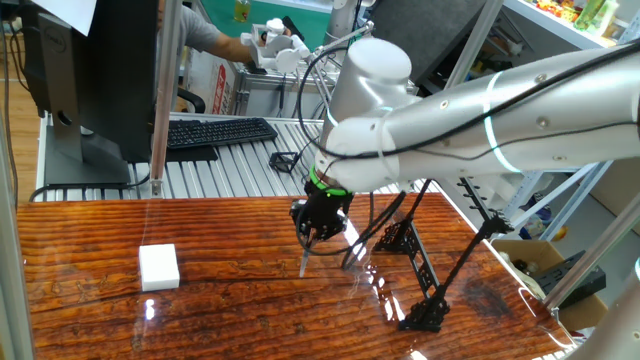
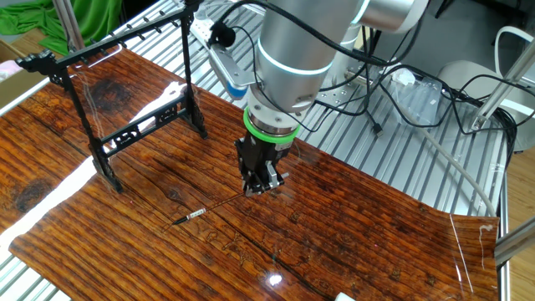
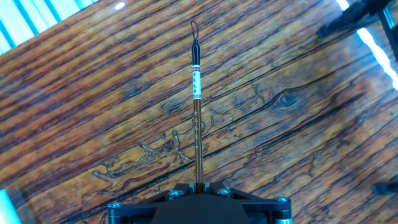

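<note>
A thin brown brush (image 3: pixel 198 127) with a white label, a black end and a small cord loop points straight away from my gripper in the wrist view. The fingers are shut on its shaft; the part behind them is hidden by the gripper body. In exterior view 2 the brush (image 2: pixel 196 214) slants out to the lower left of the gripper (image 2: pixel 262 186), over the brown wooden tabletop. Exterior view 1 has the gripper (image 1: pixel 318 230) left of a black rack (image 1: pixel 430 280), apart from it.
The black rack (image 2: pixel 125 138), with a hooked top bar, stands on the wooden table (image 2: pixel 351 226). A white block (image 1: pixel 158 267) lies on the left part of the table. Between block and gripper the surface is clear. Cables loop loosely around the arm's end.
</note>
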